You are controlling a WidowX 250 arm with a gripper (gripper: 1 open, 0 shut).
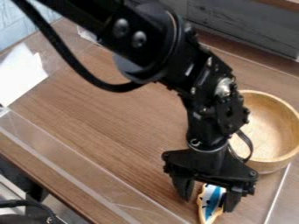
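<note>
My black gripper [208, 192] is low at the lower right, its two fingers apart on either side of a small flat fish toy [212, 203], white and blue with a yellow edge. Whether the fingers touch the toy is hard to tell; the gripper hides part of it. A wooden bowl [267, 122] stands behind the arm on the right, partly covered by it.
The wooden table [93, 114] is clear in the middle and left. A white object [17, 74] is at the left edge, with dark cables and gear below it. A grey wall runs along the back.
</note>
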